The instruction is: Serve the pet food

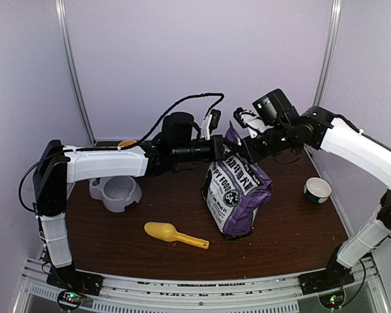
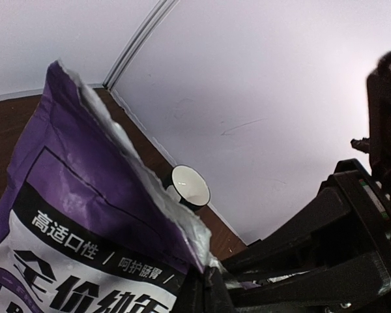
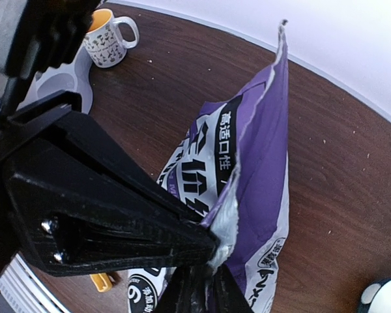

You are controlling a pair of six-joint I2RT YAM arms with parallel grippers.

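A purple and white pet food bag (image 1: 238, 199) stands on the table, its top edge raised. Both grippers meet at that top edge: my left gripper (image 1: 225, 149) from the left, my right gripper (image 1: 246, 149) from the right. Both look shut; whether either has the thin bag edge between its fingertips is hidden in the wrist views, where the crinkled edge (image 3: 225, 228) runs down among the fingers. A yellow scoop (image 1: 176, 235) lies to the left of the bag. A grey pet bowl (image 1: 115, 193) sits on the left, a dark-and-white cup (image 1: 317, 190) on the right.
A white mug (image 3: 107, 42) with an orange inside stands at the back left, mostly behind the left arm in the top view. Walls (image 1: 195, 65) enclose the table. The front right of the table is clear.
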